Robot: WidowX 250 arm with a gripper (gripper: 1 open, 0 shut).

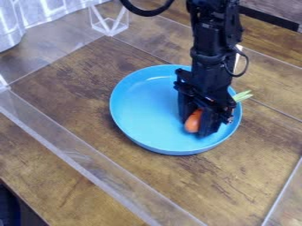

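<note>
A blue plate [145, 112] rests on the wooden table, right of centre. Over its right part my black gripper [203, 117] reaches down and is shut on an orange carrot [192, 124], mostly hidden behind the fingers. The carrot's pale green top [242, 95] sticks out to the right past the gripper, near the plate's rim.
A clear bracket [109, 22] stands at the back left, near a white sheet at the corner. Clear strips run along the table's left and right edges. The wood left of and in front of the plate [165, 185] is bare.
</note>
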